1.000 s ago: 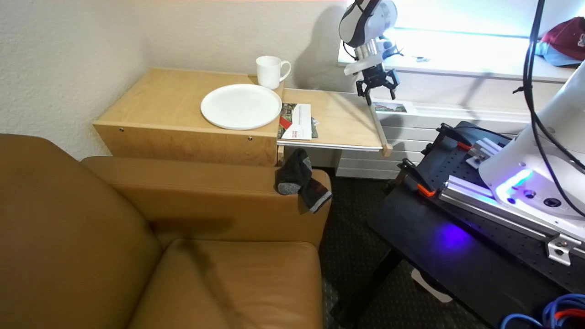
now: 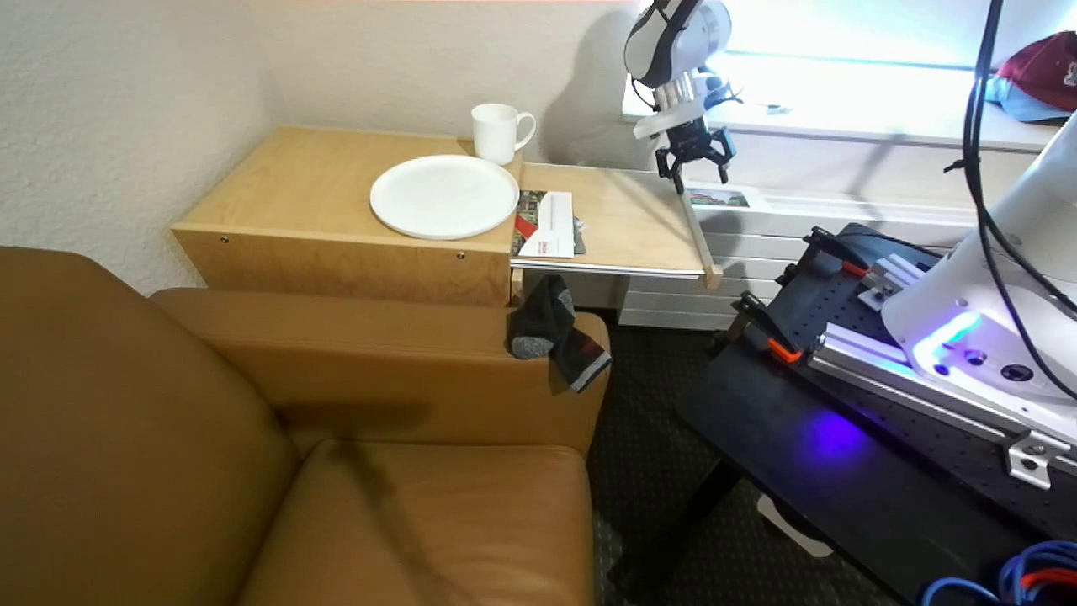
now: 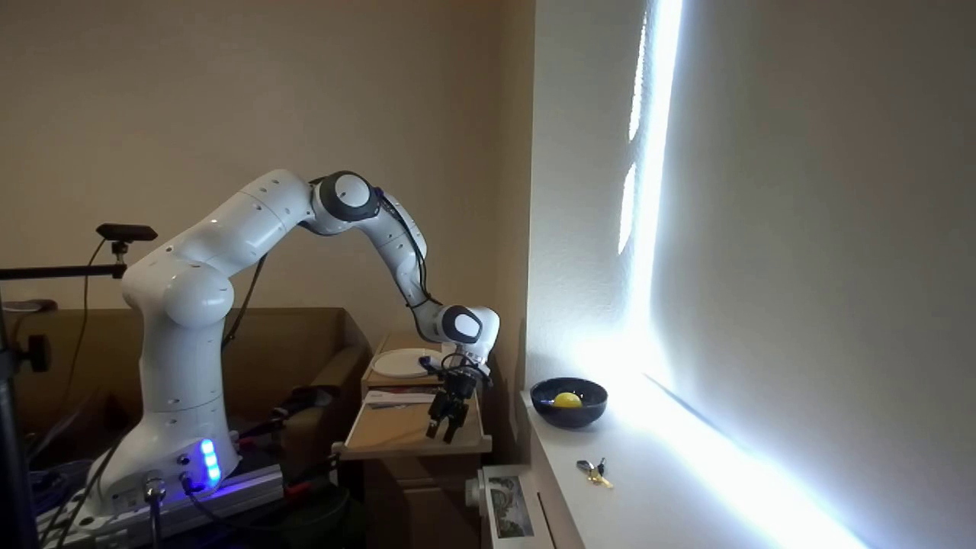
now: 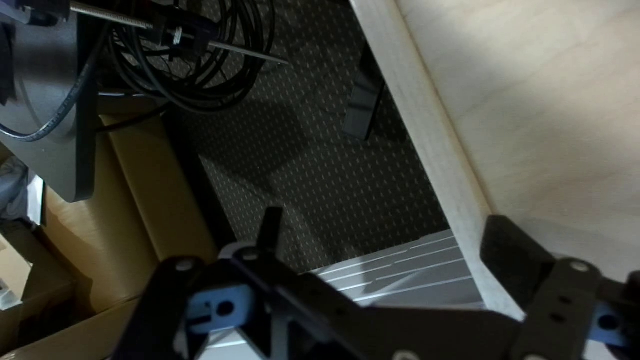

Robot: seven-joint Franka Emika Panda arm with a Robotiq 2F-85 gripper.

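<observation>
My gripper [image 2: 701, 180] is open at the outer edge of the pulled-out wooden shelf [image 2: 621, 217], on the window side. In the wrist view, one finger [image 4: 271, 234] is over the carpet, outside the shelf. The other finger [image 4: 510, 255] overlaps the shelf's raised edge strip [image 4: 441, 138], so the strip passes between the two; whether they touch cannot be told. Nothing is held. In exterior view 2 the fingertips [image 3: 432, 428] point down near the same edge.
On the cabinet stand a white plate [image 2: 444, 198] and a white mug [image 2: 496, 133]. Leaflets [image 2: 552, 225] lie on the shelf's inner side. A sock [image 2: 545, 321] drapes over the sofa arm. The windowsill holds a dark bowl [image 3: 569, 416] with a yellow thing inside, and keys [image 3: 596, 472].
</observation>
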